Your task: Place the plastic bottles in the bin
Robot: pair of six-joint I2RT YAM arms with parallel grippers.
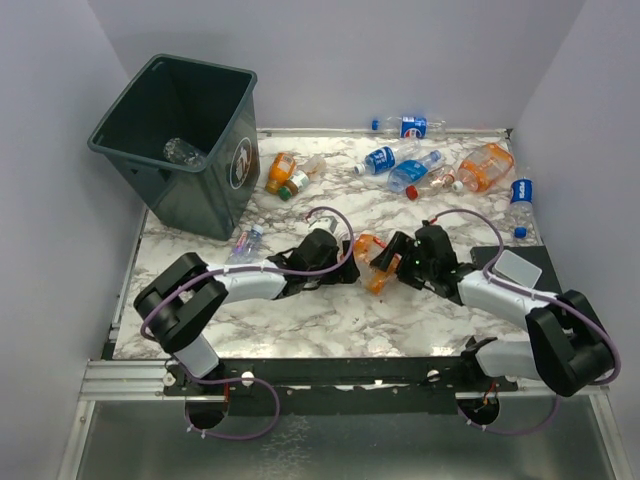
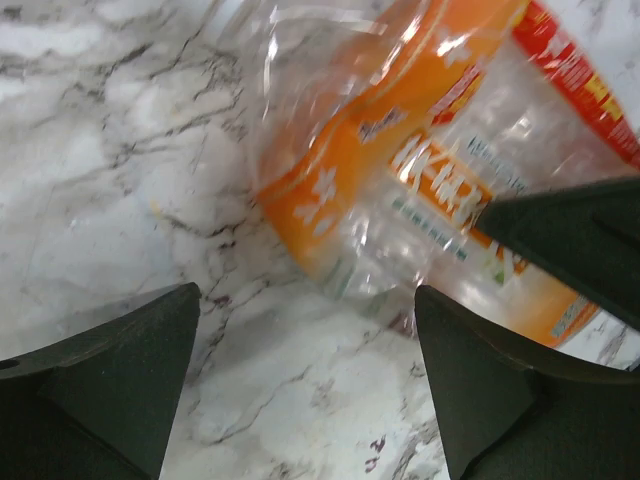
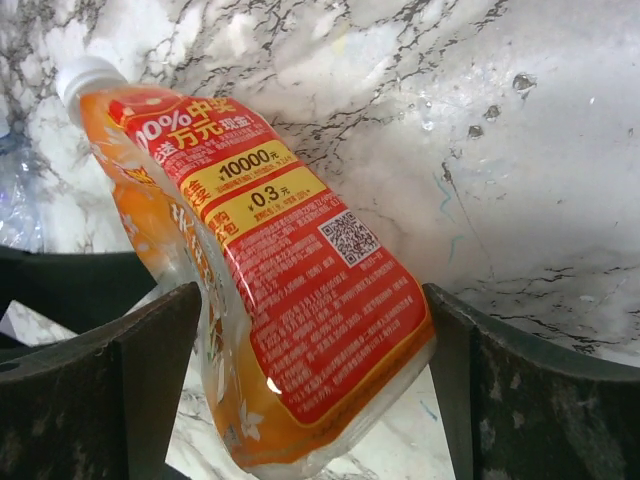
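A crushed orange bottle [image 1: 372, 255] with red and yellow label [image 3: 290, 300] lies on the marble board between both grippers. My left gripper is low beside it, fingers apart; a dark finger of the other gripper reaches over the bottle in the left wrist view. My right gripper stands open around the bottle's wide end, its fingers on either side. The dark bin [image 1: 215, 170] at upper left holds a clear bottle [image 1: 185, 152].
Several bottles [image 1: 484, 167] lie along the back and right, two small ones [image 1: 282, 172] beside the bin, a clear one [image 1: 246, 245] just behind my left arm. A black pad [image 1: 535, 262] lies at right. The front board is fairly clear.
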